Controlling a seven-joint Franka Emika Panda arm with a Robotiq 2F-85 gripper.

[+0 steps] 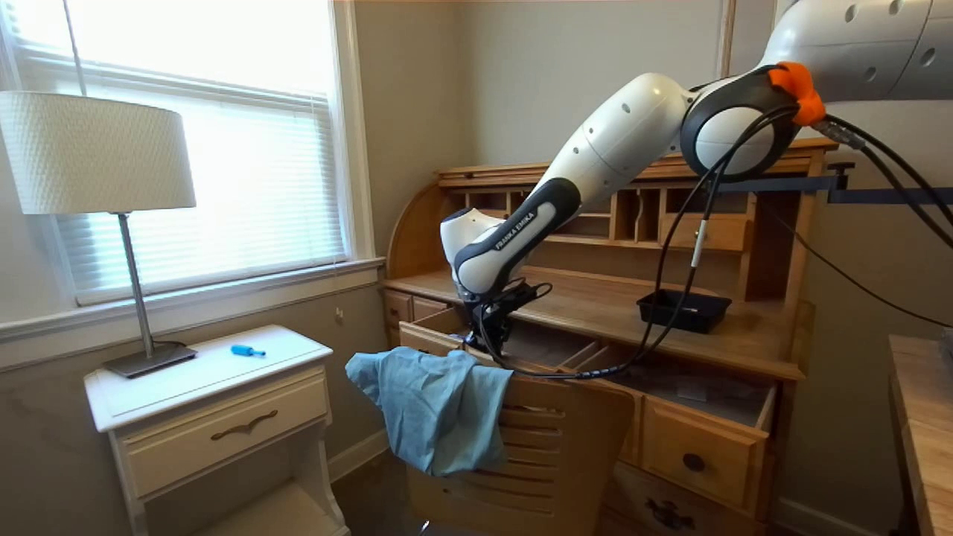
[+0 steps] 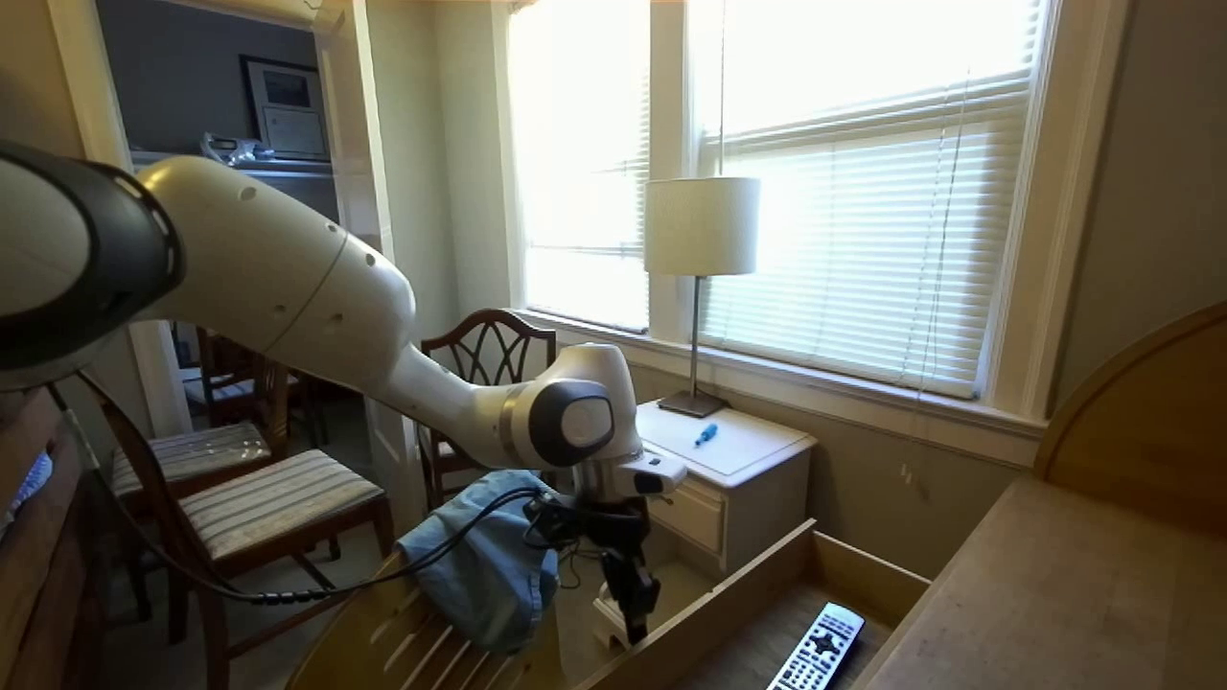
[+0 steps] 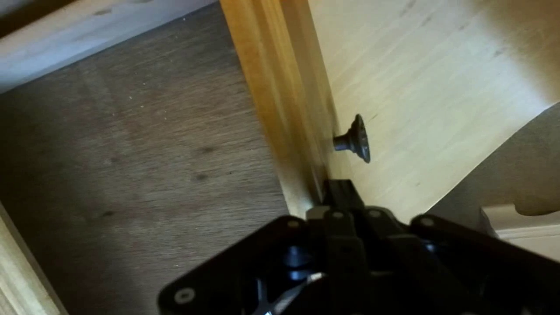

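A pulled-out wooden drawer shows its bare brown bottom in the wrist view. On the outer face of its front panel sticks out a dark round knob. My gripper is shut, its dark fingertips close against that face, beside the visible knob and apart from it. Whether anything sits between the fingers is hidden. In exterior view 2 the gripper points down at the drawer's front edge; a silver remote control lies inside. Exterior view 1 shows the gripper partly behind the chair.
A wooden chair with a blue cloth over its back stands right before the drawer. On the desk sits a black tray. The white nightstand holds a lamp and a small blue object.
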